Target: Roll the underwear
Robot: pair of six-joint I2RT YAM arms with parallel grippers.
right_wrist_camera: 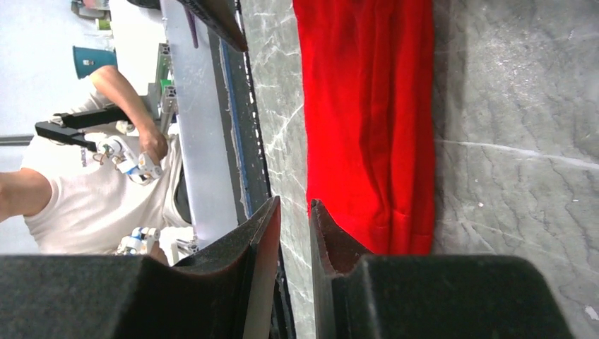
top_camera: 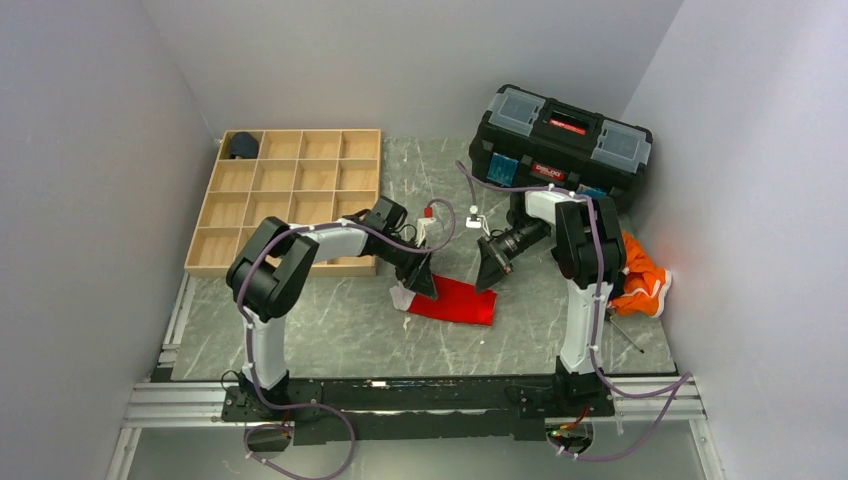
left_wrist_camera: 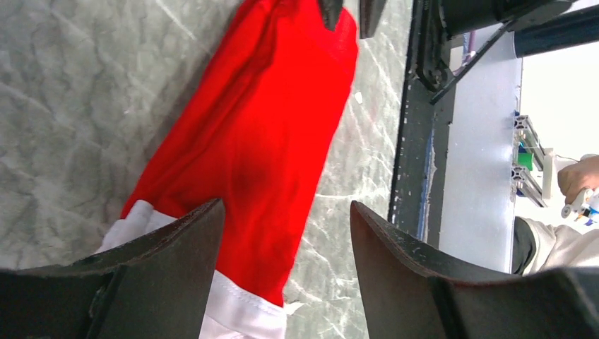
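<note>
Red underwear [top_camera: 455, 300] with a white band [left_wrist_camera: 244, 311] at its left end lies flattened on the grey table, its long edge doubled into a fold, as both wrist views show. My left gripper hovers over the band end, fingers apart, nothing held between them. My right gripper is above the other end of the red cloth, its fingertips a short gap apart, with no cloth visibly held.
A wooden grid box [top_camera: 273, 172] with a dark cloth in one cell stands back left. A black toolbox [top_camera: 545, 135] is back right, orange fabric [top_camera: 640, 285] at the right wall. The front table [top_camera: 290, 340] is clear except for the red underwear and a screwdriver at the right.
</note>
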